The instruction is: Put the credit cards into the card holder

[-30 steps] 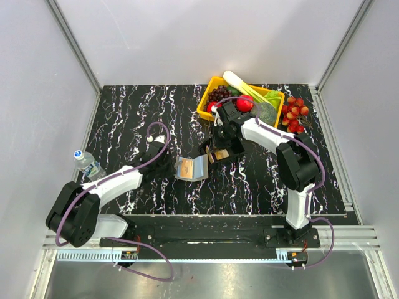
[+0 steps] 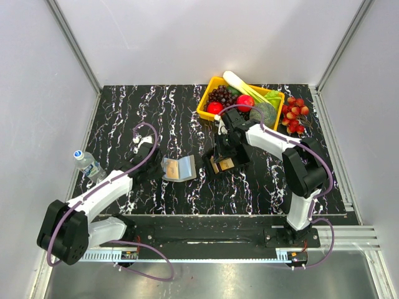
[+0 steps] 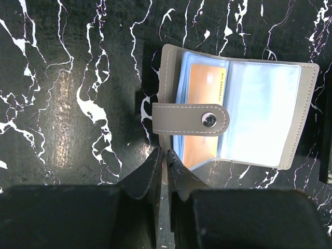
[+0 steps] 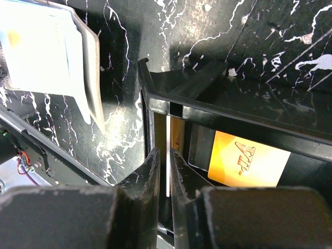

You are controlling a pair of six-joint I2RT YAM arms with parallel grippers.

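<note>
A grey card holder (image 3: pixel 298 124) lies open on the marble table, its strap across an orange card (image 3: pixel 202 93) in the left sleeve. My left gripper is shut on the holder's left edge. A black tray (image 4: pixel 249 122) with cards stands to the right of the holder. At its left end my right gripper is shut, with a card (image 4: pixel 168 137) seen edge-on as a thin white strip between the fingers. A yellow-orange card (image 4: pixel 249 161) leans in the tray further right. The strip's lower end is visible between the fingers.
At the back stands a yellow basket (image 2: pixel 201 109) of fruit and vegetables, with red fruit (image 2: pixel 294 115) beside it. A water bottle (image 2: pixel 90 165) is at the left edge. The table's back left is clear.
Over the last second the left gripper has drawn the holder leftward. The right gripper and the black tray have shifted right and toward the front, widening the gap to the holder.
</note>
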